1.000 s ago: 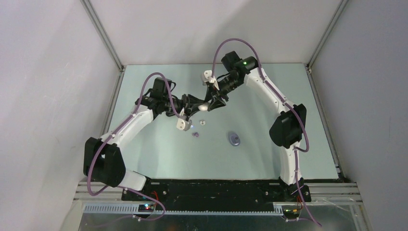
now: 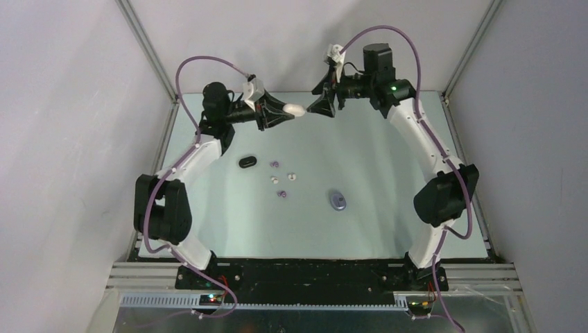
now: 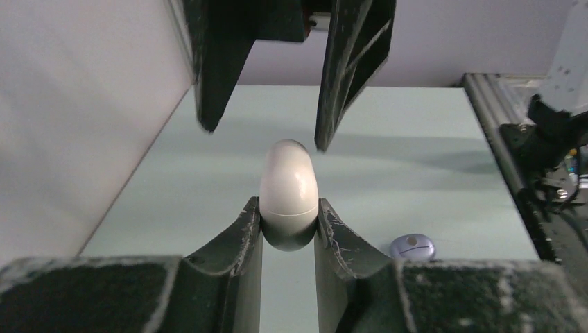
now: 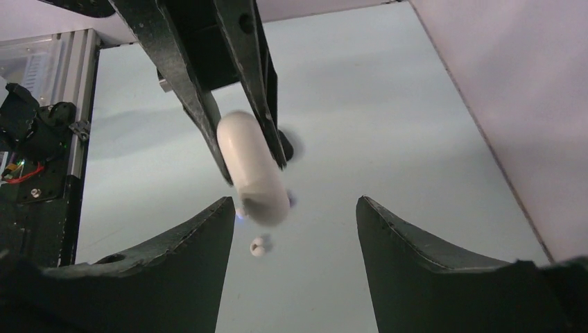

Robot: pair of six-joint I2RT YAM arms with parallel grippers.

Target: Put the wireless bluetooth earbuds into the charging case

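My left gripper is shut on a white rounded charging case (image 3: 288,180), held off the table near its back edge. A seam runs across the case, and its lid looks closed. Facing it from the right, my right gripper (image 2: 324,109) stands open, its fingers apart from the case and nothing between them. In the right wrist view the case (image 4: 251,166) projects from the left gripper's fingers. Two white earbuds (image 2: 292,176) (image 2: 274,180) lie on the table, with a purple earbud (image 2: 274,164) behind them and another purple earbud (image 2: 282,194) in front.
A black case (image 2: 247,161) lies left of the earbuds, and a purple case (image 2: 338,200) lies to their right. Much of the pale table (image 2: 388,222) is bare. A white wall (image 2: 291,41) rises close behind both grippers.
One second ago the grippers met at the case; now they are apart. My left gripper has since carried the case toward the back and turned, and the right has shifted slightly back.
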